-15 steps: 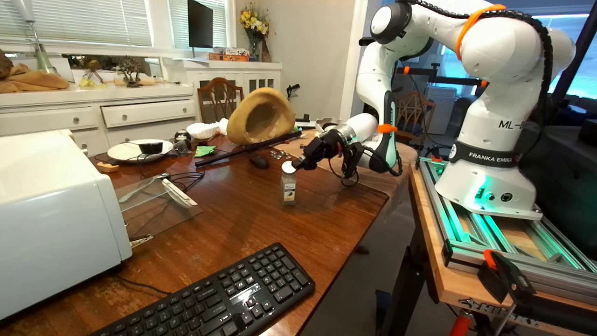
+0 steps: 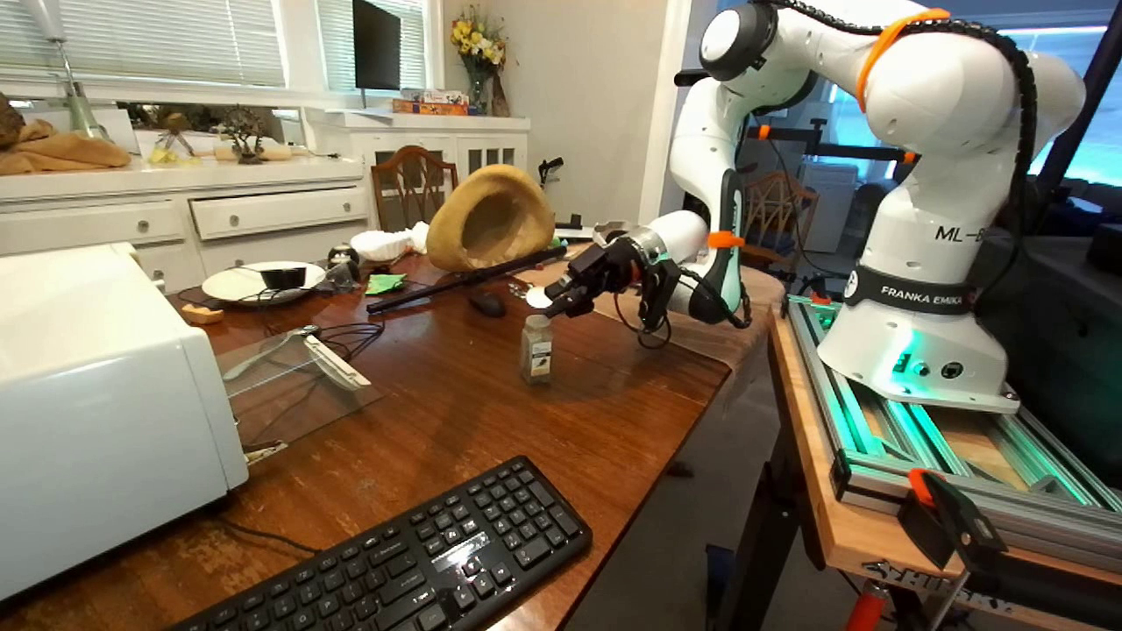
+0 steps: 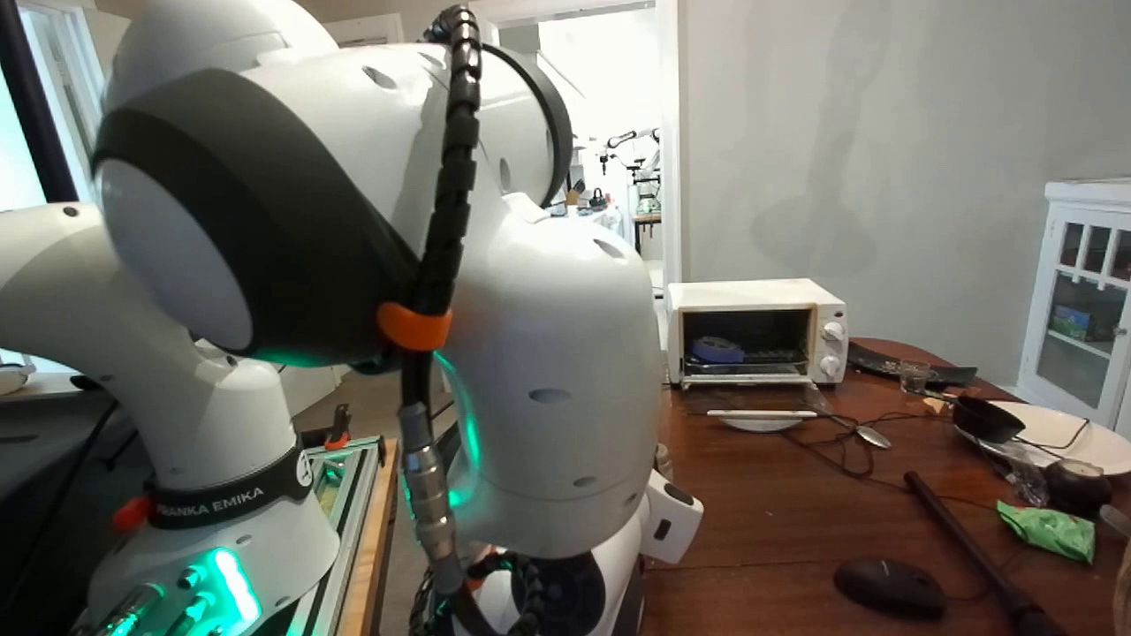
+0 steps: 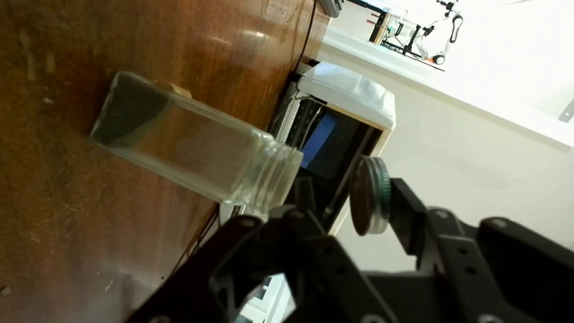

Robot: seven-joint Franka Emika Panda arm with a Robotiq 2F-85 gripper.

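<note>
A clear square glass jar [image 4: 183,140] stands uncapped on the wooden table, its threaded mouth bare. In exterior view 1 the jar [image 2: 536,352] shows a label, with the round lid [image 2: 538,298] just above it, clear of the rim. My gripper is part open over the jar's mouth. The lid [image 4: 371,196] is against the tip of the right finger [image 4: 404,207], tilted on edge in the wrist view. A gap shows between the lid and the left finger. Exterior view 2 has the gripper hidden behind the arm.
A toaster oven [image 3: 758,329] stands with its glass door lowered. A black keyboard [image 2: 421,557] lies along the near edge. Beyond the jar are a mouse [image 2: 486,304], a black rod [image 2: 463,282], a straw hat [image 2: 489,221] and a white plate [image 2: 237,286]. Bare table surrounds the jar.
The lid was on top of the jar and is now raised off it. My gripper has moved up and slightly left in exterior view 1, and the jar has shifted slightly left.
</note>
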